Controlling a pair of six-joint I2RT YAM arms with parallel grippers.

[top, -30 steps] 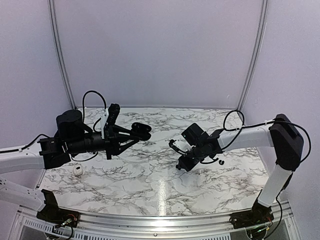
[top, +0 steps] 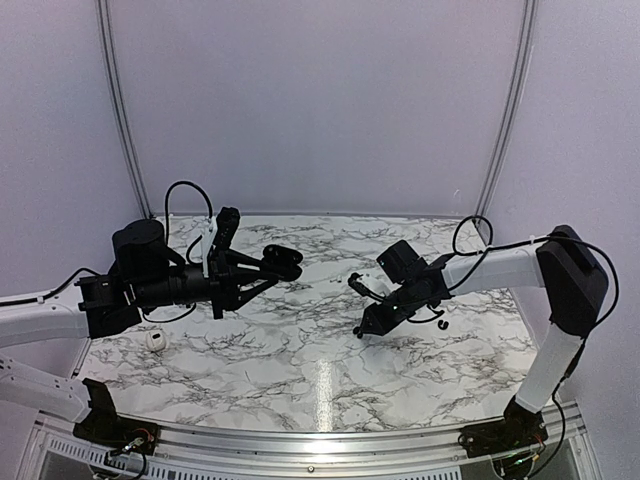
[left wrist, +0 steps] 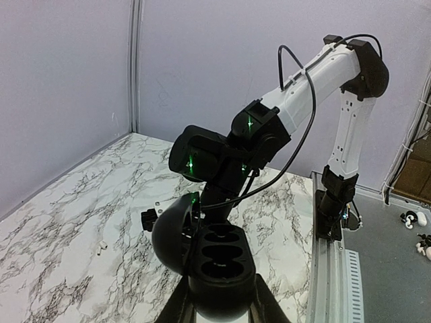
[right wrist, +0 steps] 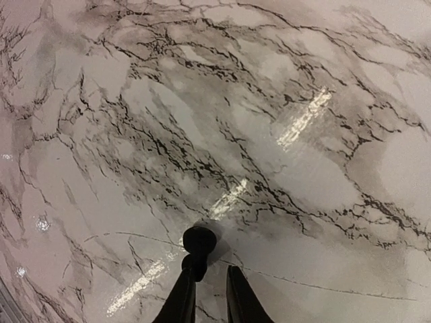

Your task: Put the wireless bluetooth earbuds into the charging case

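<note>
The open black charging case is held up at centre-left by my left gripper, which is shut on it; in the left wrist view its lid stands beside empty-looking slots. A black earbud lies on the table just beyond the fingertips of my right gripper, which is part open with nothing clearly between its fingers. In the top view that gripper is low over the table, right of centre. Another small black piece, apparently an earbud, lies at the right.
A small white round object sits at the left of the marble table. Small white bits lie toward the back. The front middle is clear; walls enclose the sides and back.
The right gripper and wrist have shifted slightly to the right, with the wrist rising a little. The left arm and case have stayed still.
</note>
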